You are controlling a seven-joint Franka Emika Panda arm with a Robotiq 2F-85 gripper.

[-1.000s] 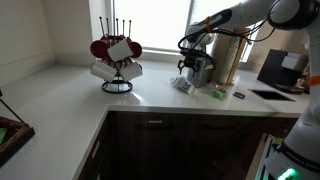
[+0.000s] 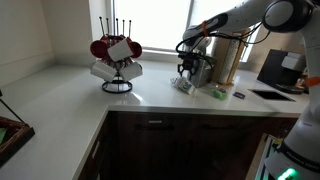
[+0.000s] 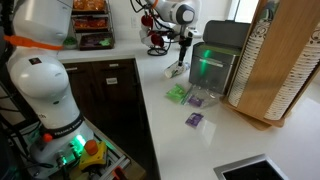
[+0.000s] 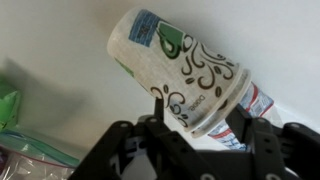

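Observation:
A paper cup (image 4: pixel 180 65) with brown swirls and green and blue patches lies on its side on the white counter, its wide end towards my gripper. Part-way open, my gripper has its fingertips apart near that wide end; whether they touch the cup cannot be told. The same pale cup (image 2: pixel 182 85) shows small beneath the gripper (image 2: pixel 182 69) in exterior view 1. In exterior view 2, the gripper (image 3: pixel 190 38) stands above and behind the cup (image 3: pixel 175 70).
Beside the cup stands a grey toaster-like box (image 3: pixel 212 67). A green packet (image 3: pixel 177 93), a clear bag (image 3: pixel 201 97) and a purple packet (image 3: pixel 194 119) lie nearby. A rack of red mugs (image 2: pixel 117 50) stands left. Between, the counter (image 2: pixel 60 110) is clear.
The gripper has shifted slightly lower towards the cup. The cup looks to be in the same place.

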